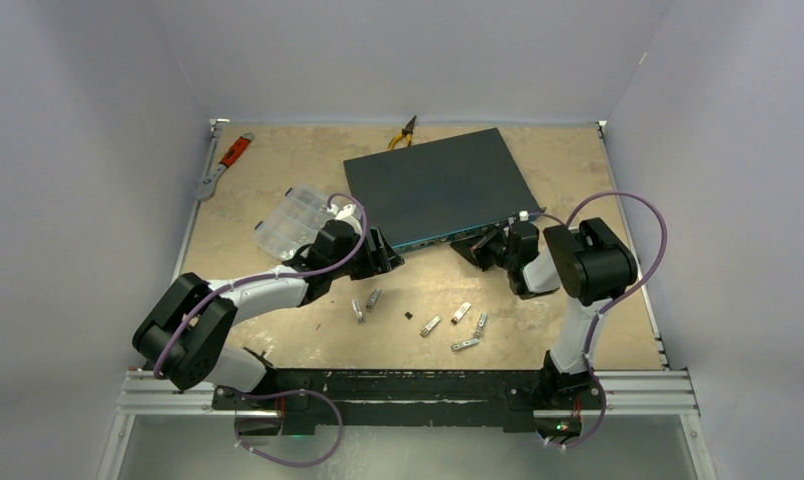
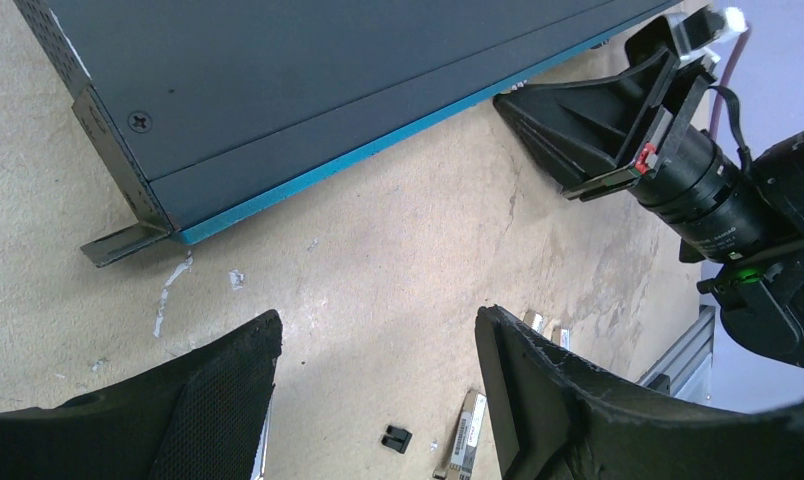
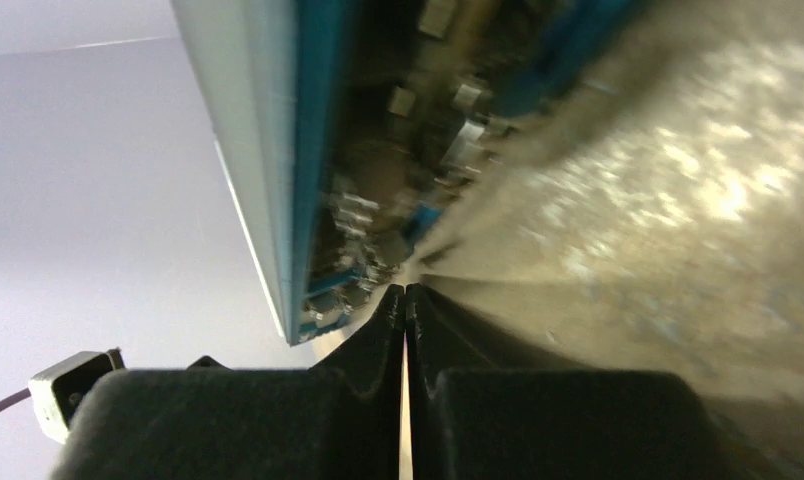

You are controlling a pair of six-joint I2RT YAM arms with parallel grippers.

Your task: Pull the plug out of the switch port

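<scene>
The dark switch [image 1: 438, 180] lies on the table, its blue-edged port face toward the arms. In the right wrist view the ports run down the switch face, with blurred metal plugs [image 3: 356, 215] seated in several of them. My right gripper is shut, its fingertips meeting with nothing between them. The plugs stand outside its fingers, up and to the left of the tips. Which one has its bail out cannot be told through the blur. My left gripper stands open and empty over the bare table, in front of the switch's left corner.
Loose metal modules [image 1: 461, 313] and a small black piece [image 1: 409, 315] lie on the table in front. A clear compartment box [image 1: 288, 222] sits left of the switch. Yellow pliers [image 1: 402, 136] and a red-handled tool [image 1: 225, 165] lie farther back.
</scene>
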